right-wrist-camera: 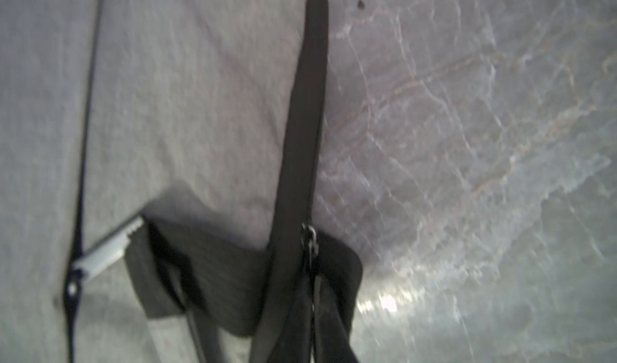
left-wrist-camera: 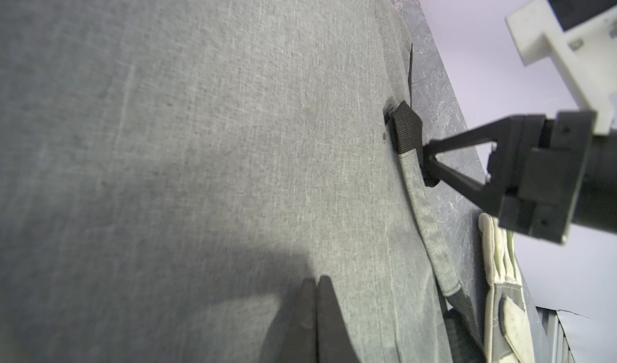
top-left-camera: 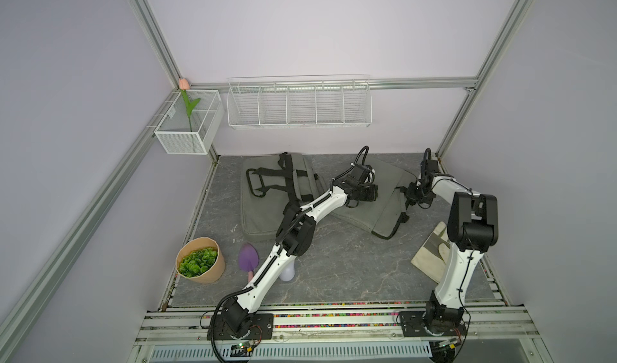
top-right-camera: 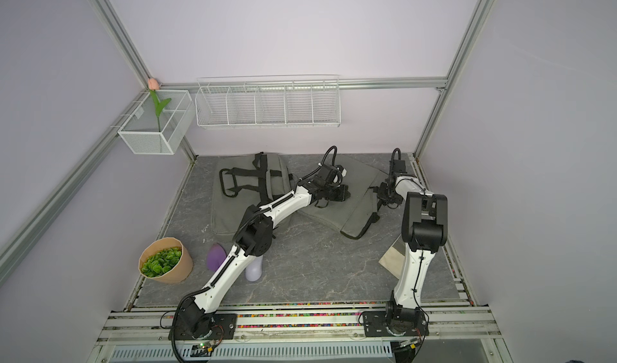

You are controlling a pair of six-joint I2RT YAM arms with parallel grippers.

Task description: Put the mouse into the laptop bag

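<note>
The grey laptop bag (top-left-camera: 385, 183) lies flat at the back right, a black strap loop along its right edge. My left gripper is shut over its grey fabric, nothing showing between the fingers. At the bag's right corner, my right gripper is shut with its tips on a small metal zipper pull (right-wrist-camera: 310, 239), beside a black fabric tab (right-wrist-camera: 215, 273). The left wrist view also shows the right gripper's tips against the black tab (left-wrist-camera: 408, 128). I cannot see the mouse in any view.
Another grey bag (top-left-camera: 260, 215) with black straps lies to the left. A plant pot (top-left-camera: 216, 269), purple trowel (top-left-camera: 248, 257), pale lilac bottle (top-left-camera: 287, 271) and beige glove (top-left-camera: 426, 261) lie nearer the front. The front middle of the table is clear.
</note>
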